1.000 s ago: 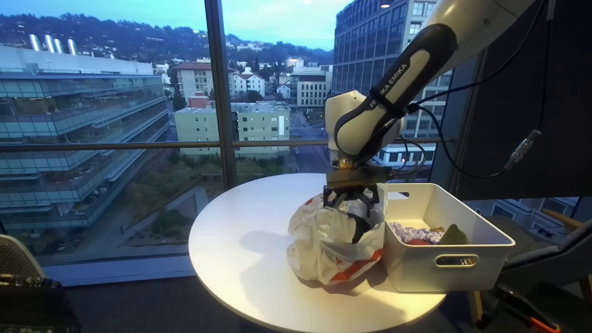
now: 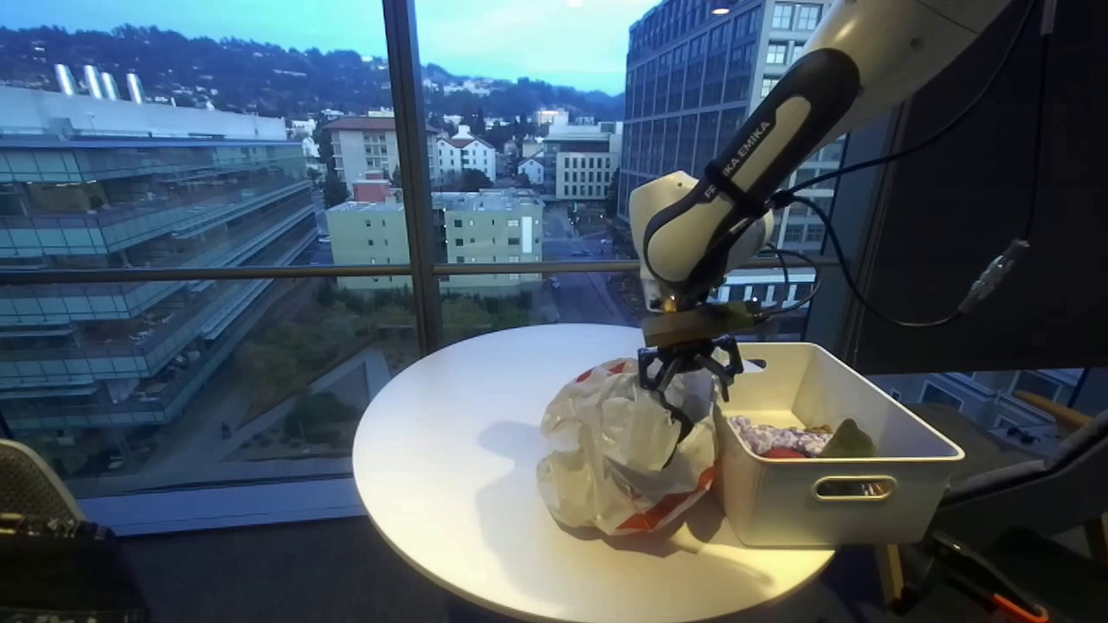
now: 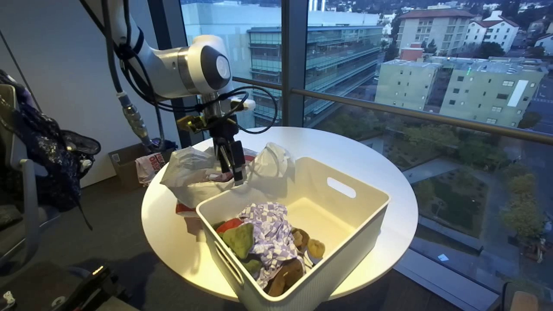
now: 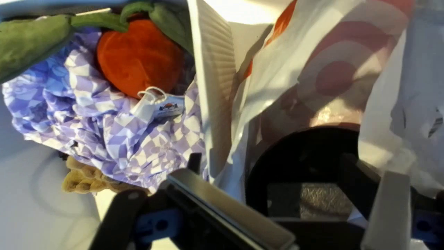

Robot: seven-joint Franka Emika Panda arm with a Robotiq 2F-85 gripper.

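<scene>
A crumpled white plastic bag (image 2: 613,457) with red markings stands on the table, right against the bin. In the wrist view its mouth is spread, and a black round-edged object (image 4: 291,152) shows inside. My gripper (image 2: 693,394) points down over the bag's bin-side edge, its fingers (image 4: 389,204) apart. No object is clearly held between them. The white bin (image 3: 363,228) contains a purple-and-white checked cloth (image 3: 268,230), a red plush piece (image 4: 139,58), a green plush piece (image 3: 239,241) and brown items (image 3: 286,277).
The bin's tall wall (image 4: 216,83) rises close beside the gripper. Bare white tabletop (image 2: 436,446) lies on the bag's other side. Cables (image 3: 259,129) loop out from the arm near the wrist. Windows stand behind the table.
My gripper has shifted right toward the bin in exterior view 1. The bag stays in place, though its top folds have changed shape and less of the black object shows.
</scene>
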